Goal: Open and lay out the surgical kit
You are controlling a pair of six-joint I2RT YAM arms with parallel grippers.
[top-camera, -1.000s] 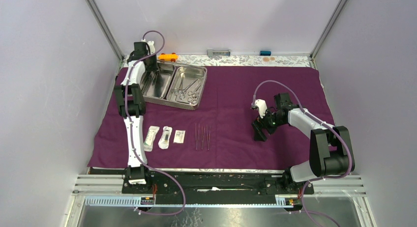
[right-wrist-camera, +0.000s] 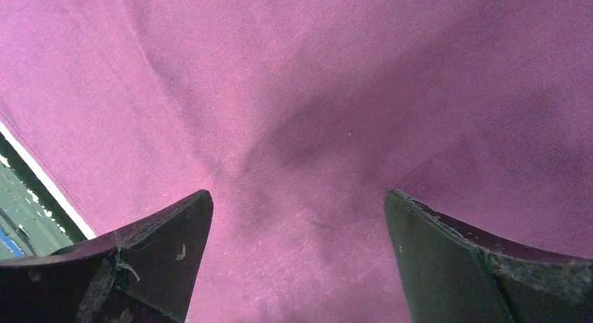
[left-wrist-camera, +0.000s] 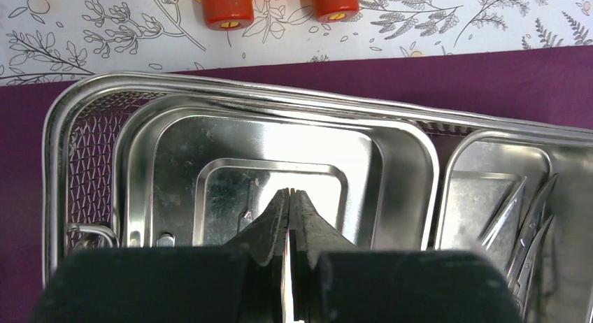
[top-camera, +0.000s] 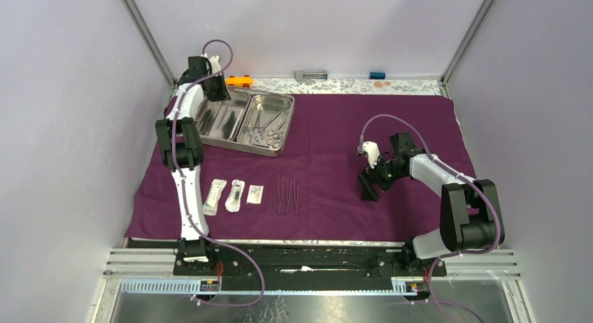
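In the left wrist view my left gripper is shut above the left compartment of the steel tray [left-wrist-camera: 433, 190], nothing seen between its fingertips. A thin scalpel handle [left-wrist-camera: 246, 215] lies in that compartment. From the top, slim instruments [top-camera: 230, 122] show there. Scissor-like tools [top-camera: 269, 131] fill the right compartment. On the purple cloth lie packets [top-camera: 215, 196] and several thin tweezers-like instruments [top-camera: 288, 195] in a row. My right gripper [top-camera: 368, 185] stands open and empty over bare cloth.
A yellow toy car [top-camera: 238, 81] with red wheels stands behind the tray on the patterned strip. A grey object [top-camera: 310, 75] and a blue block [top-camera: 377, 75] sit farther along the back. Purple cloth [top-camera: 332, 155] is clear across the middle.
The right arm is still.
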